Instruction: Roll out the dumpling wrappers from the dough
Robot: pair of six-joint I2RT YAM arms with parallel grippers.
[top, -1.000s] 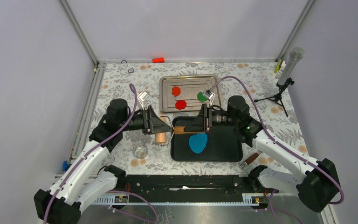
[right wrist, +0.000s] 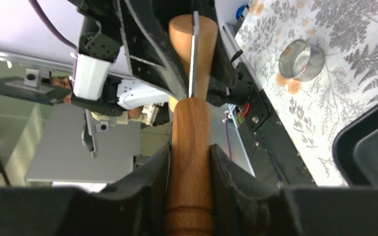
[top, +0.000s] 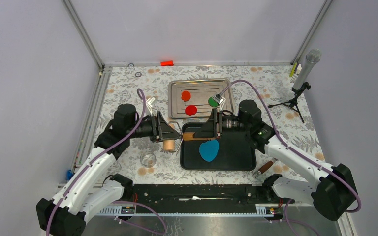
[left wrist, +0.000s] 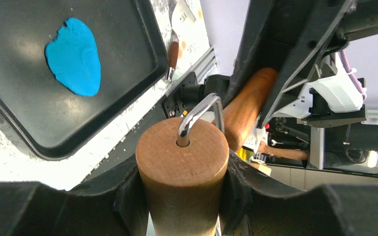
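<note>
A small rolling pin hangs over the black tray's left edge, held by both grippers. My left gripper is shut on its wooden roller. My right gripper is shut on the brown handle, with the metal frame between the two. Below, a flattened blue dough piece lies in the black tray. Red rounds and a green round lie on the steel tray behind.
A clear round cutter stands left of the black tray. A brown-handled scraper lies at the front right, a microphone on a tripod at the back right.
</note>
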